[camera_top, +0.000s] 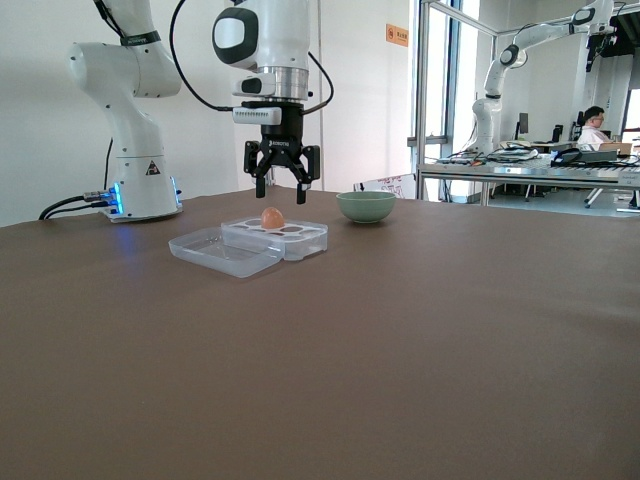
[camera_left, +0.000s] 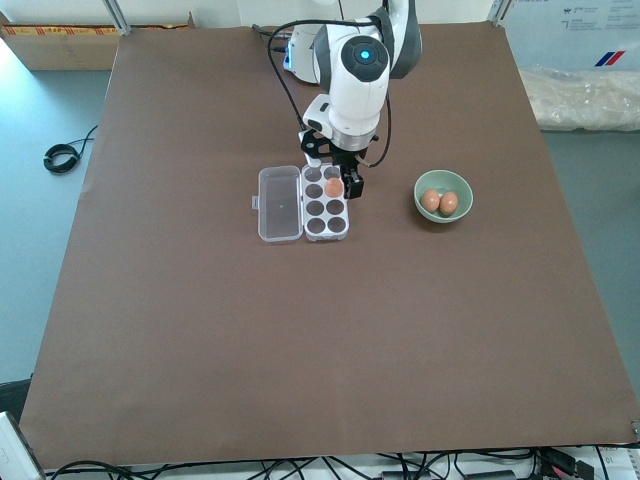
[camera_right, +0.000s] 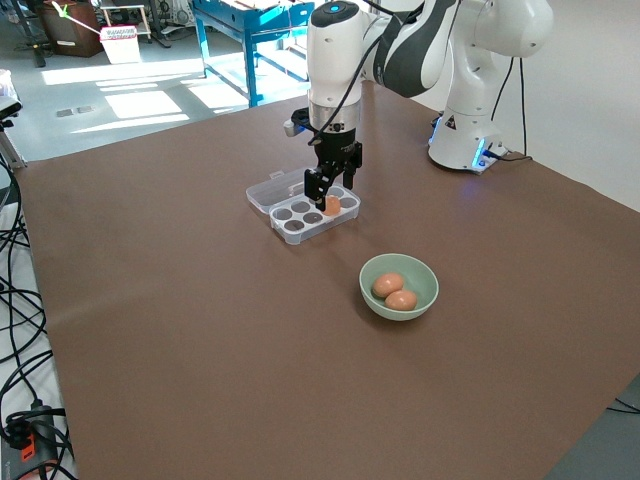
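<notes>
My black gripper (camera_top: 280, 192) hangs open just above a white plastic egg box (camera_left: 325, 220), its lid (camera_left: 279, 205) open to one side. One brown egg (camera_top: 273, 219) sits in the box, below the gap between my fingers, with nothing held. A green bowl (camera_right: 399, 271) stands apart from the box, holding two brown eggs (camera_right: 389, 285) (camera_left: 449, 203), beside it on the right in the left view.
The brown table (camera_left: 320, 340) is clear in front of and around the box and bowl. The arm's base (camera_top: 146, 200) stands at the back, with cables. More cables run along one table edge.
</notes>
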